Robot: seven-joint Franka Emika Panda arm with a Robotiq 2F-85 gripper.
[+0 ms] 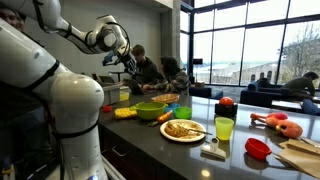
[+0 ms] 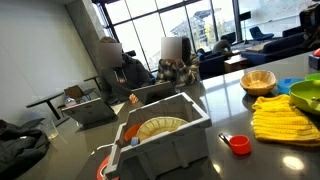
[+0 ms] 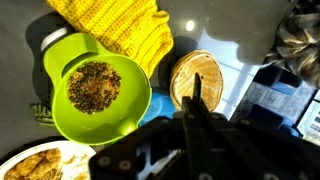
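Note:
Raised over the far left end of the counter, my gripper point(image 1: 124, 62) looks small and dark in exterior view 1. The wrist view has my gripper pointing down with its fingers close together. A narrow dark piece stands out between the fingertips; what it is cannot be told. Below and ahead lies a round wicker basket point(image 3: 211, 66), apart from the fingers as far as shows. To the left is a green bowl point(image 3: 103, 128) with dark grainy contents. A blue item point(image 3: 158, 106) sits between bowl and basket, partly hidden by the gripper.
A yellow cloth point(image 3: 130, 25) lies beside the bowl. Nearer on the counter are a plate of food point(image 1: 168, 134), a yellow-green cup point(image 1: 224, 128) and a red bowl point(image 1: 257, 149). A grey bin point(image 2: 190, 136) and a small red cup point(image 2: 240, 145) stand elsewhere. People sit behind the counter.

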